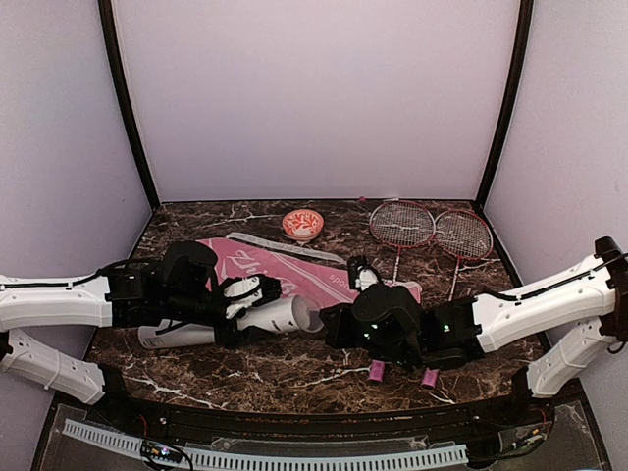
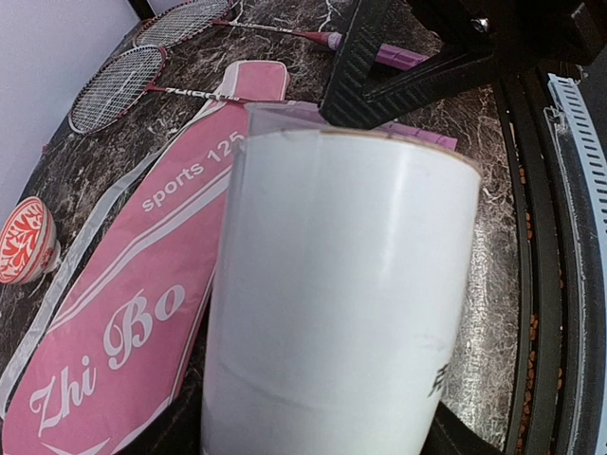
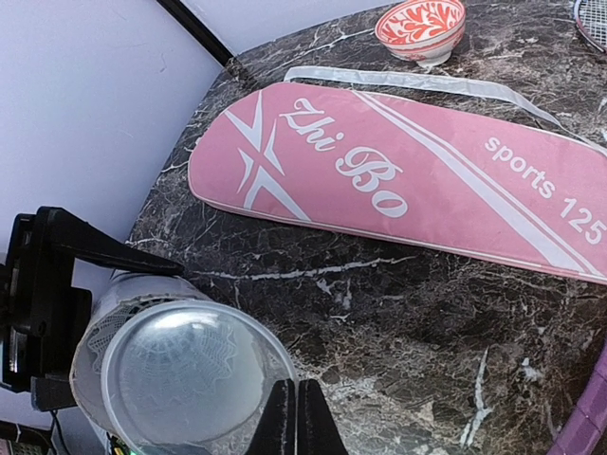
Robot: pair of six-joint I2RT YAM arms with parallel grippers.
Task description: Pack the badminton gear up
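A white shuttlecock tube (image 1: 273, 316) lies across my left gripper (image 1: 238, 314), which is shut around it, its open end facing right. In the right wrist view, white netting shows inside the mouth. A translucent cap (image 3: 190, 374) covers much of that mouth, tilted, with a gap on the upper left. My right gripper is shut, its tips at the cap's right edge; whether the thin rim is between them is hard to see. Behind the tube lies the pink racket bag (image 3: 370, 171). Two rackets (image 1: 400, 224) (image 1: 463, 235) rest at the back right.
An orange-and-white patterned bowl (image 1: 303, 224) stands behind the bag beside its white strap (image 3: 427, 83). Racket handles (image 1: 377, 370) (image 1: 430, 377) reach toward the front, under the right arm. Bare marble (image 1: 275, 378) shows at the front middle.
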